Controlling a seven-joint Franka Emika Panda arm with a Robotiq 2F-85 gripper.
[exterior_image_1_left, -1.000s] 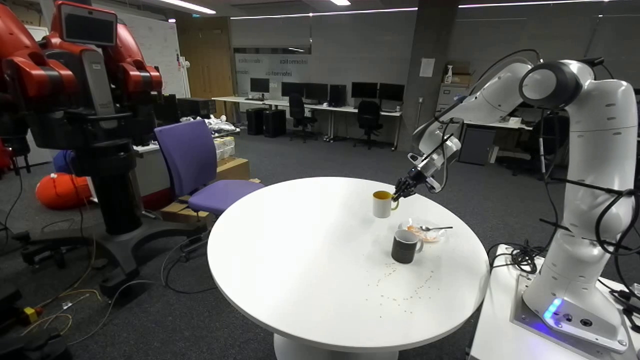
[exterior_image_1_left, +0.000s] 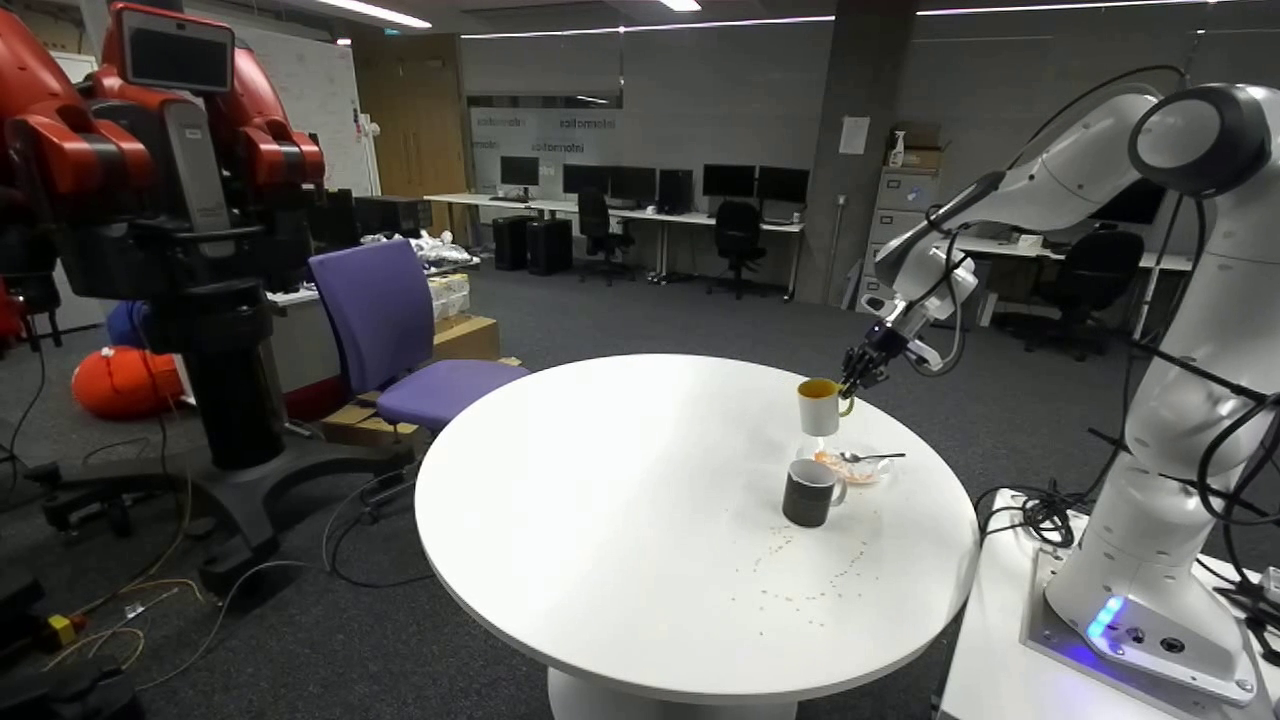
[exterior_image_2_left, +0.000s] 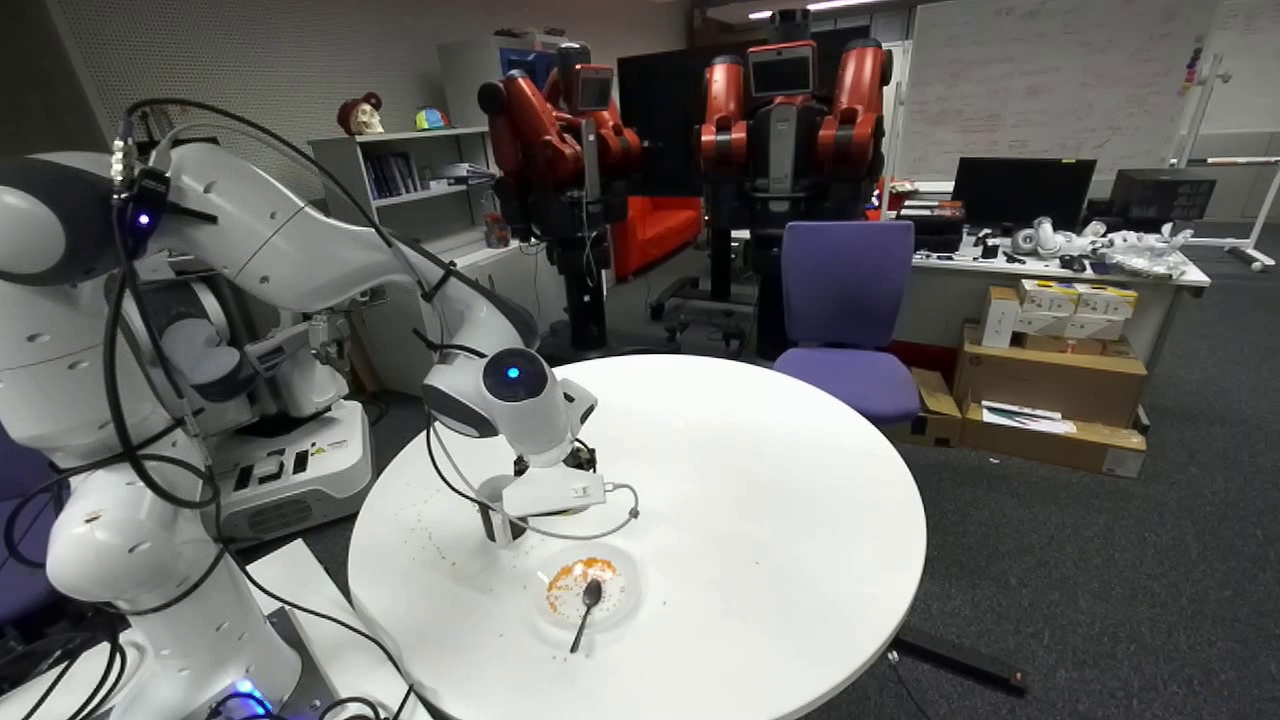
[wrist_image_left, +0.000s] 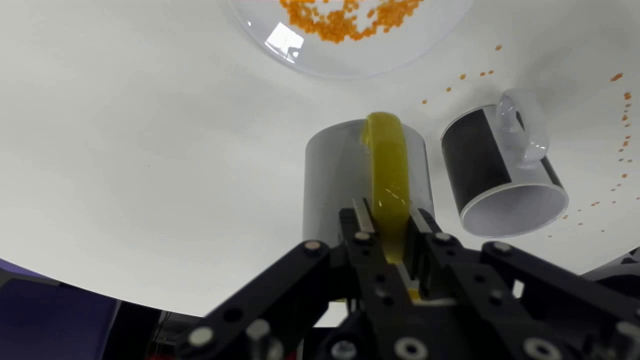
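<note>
A white mug (exterior_image_1_left: 819, 412) with a yellow inside and yellow handle (wrist_image_left: 388, 168) is upright. My gripper is shut on that handle, its fingers (wrist_image_left: 361, 219) on either side of it. In the first exterior view the gripper (exterior_image_1_left: 857, 368) is at the mug's right, and the mug appears just behind the clear plate; whether its base touches the table I cannot tell. In the second exterior view the arm (exterior_image_2_left: 534, 408) mostly hides the mug. A black and white mug (wrist_image_left: 504, 165) stands close beside it, its handle towards the plate side.
The clear plate (exterior_image_2_left: 630, 600) holds orange bits and a dark spoon (exterior_image_2_left: 585, 612). Loose orange crumbs (exterior_image_1_left: 816, 596) are scattered near the black mug. The left part of the round white table (exterior_image_1_left: 600, 492) is bare. A purple chair (exterior_image_1_left: 396, 324) stands by its edge.
My gripper and the white mug have moved right in the first exterior view, with the mug now slightly higher. The black mug and the plate have stayed put.
</note>
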